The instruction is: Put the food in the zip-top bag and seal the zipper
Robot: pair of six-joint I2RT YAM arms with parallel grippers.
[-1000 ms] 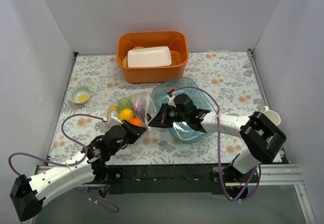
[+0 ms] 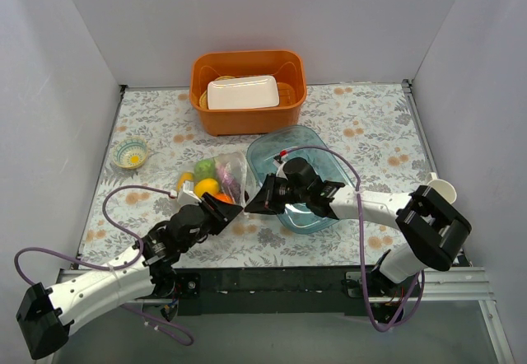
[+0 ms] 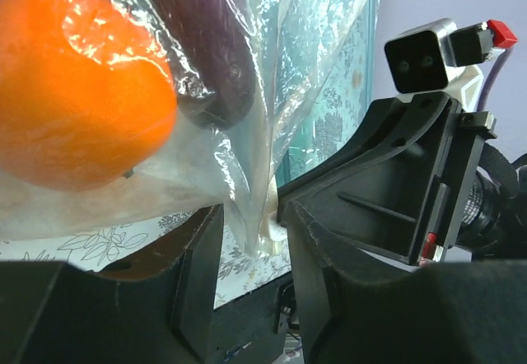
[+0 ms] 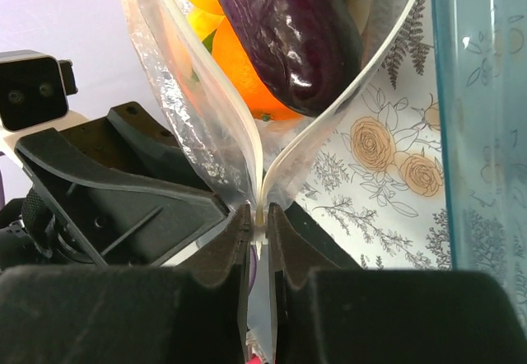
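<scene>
A clear zip top bag (image 2: 234,165) holds an orange (image 3: 82,88), a dark purple eggplant (image 4: 288,30), and yellow and green food. Its mouth gapes toward the teal tray, the two zipper edges meeting in a point at the near corner. There my right gripper is shut on that corner of the bag. My left gripper stands open at the same corner, its fingers to either side of the plastic without closing on it. From above, both grippers almost meet, and the fingertips are hard to make out.
Under the right arm lies a teal tray (image 2: 305,226). An orange bin (image 2: 249,123) with a white container (image 2: 244,93) stands at the back. A patterned bowl (image 2: 130,154) is at left, a white cup (image 2: 442,188) at right. The table's far right is clear.
My right gripper has shifted slightly toward the near side, and the bag's edge has moved a little with it. The left arm has barely moved.
</scene>
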